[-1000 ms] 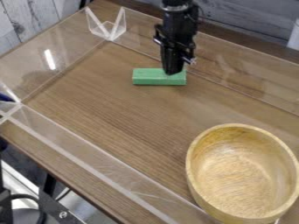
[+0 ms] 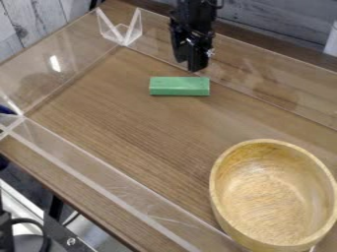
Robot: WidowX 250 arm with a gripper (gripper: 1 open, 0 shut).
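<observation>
A green rectangular block (image 2: 179, 86) lies on the wooden table toward the back middle. My black gripper (image 2: 194, 61) hangs above the table just behind the block, apart from it, with its arm reaching in from the top edge. Its fingertips are small and dark, and I cannot make out anything between them.
A large round tan bowl (image 2: 269, 192) fills the lower right. A clear container (image 2: 120, 27) stands at the back left. Transparent edging runs along the table's left side, with dark cables at the lower left. The middle of the table is clear.
My gripper has moved back and up, away from the green block, which lies in the same place.
</observation>
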